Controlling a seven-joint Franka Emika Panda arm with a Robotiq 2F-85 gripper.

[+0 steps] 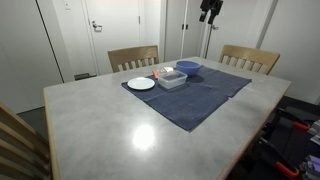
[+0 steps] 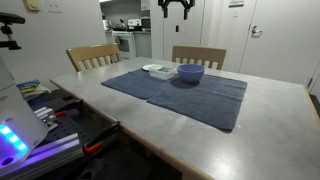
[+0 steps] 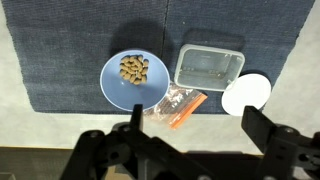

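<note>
Far above the table hangs my gripper, open with nothing between its spread fingers. A blue bowl [image 3: 121, 92] with several brown nuts [image 3: 133, 68] in its bottom sits at left in the wrist view. Right of it stands an empty clear rectangular container [image 3: 209, 67]. Between and below them lies a clear plastic bag [image 3: 176, 103] with an orange edge. A white plate [image 3: 247, 93] rests at the right, partly on the cloth. In the first exterior view the gripper [image 1: 210, 15] shows at the top edge, high over the bowl [image 1: 187, 68].
A dark blue cloth [image 2: 190, 98] covers part of the table. The table's front [image 1: 120, 135] is bare in the first exterior view. Wooden chairs [image 1: 133, 57] stand around it.
</note>
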